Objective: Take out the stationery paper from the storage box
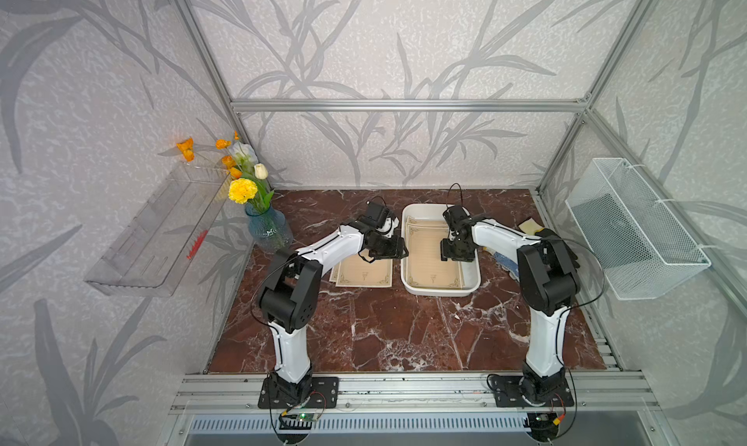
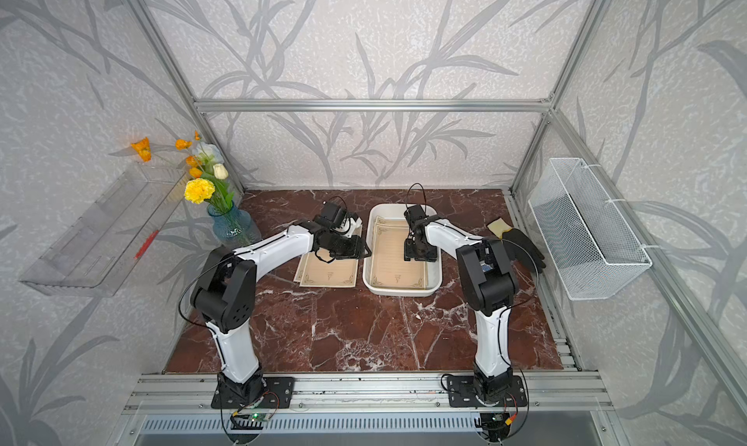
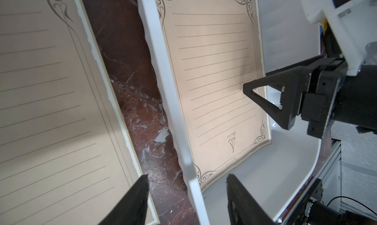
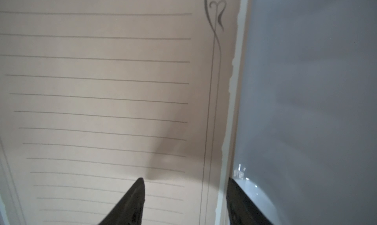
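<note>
The white storage box (image 1: 440, 292) sits mid-table with beige lined stationery paper (image 3: 220, 68) lying in it. More paper (image 1: 364, 273) rests on the table left of the box, filling the left side of the left wrist view. My left gripper is part open at the box's left wall, one finger on either side of the wall as seen from its wrist. My right gripper is part open above the boxed paper, at its right edge. Nothing shows held in either; whether the right fingertips touch the paper cannot be told.
A blue vase (image 1: 270, 229) with flowers stands at the back left. Dark and blue items (image 1: 507, 264) lie right of the box, partly behind the right arm. The front of the table (image 1: 404, 333) is clear. Wire and clear baskets hang on the side walls.
</note>
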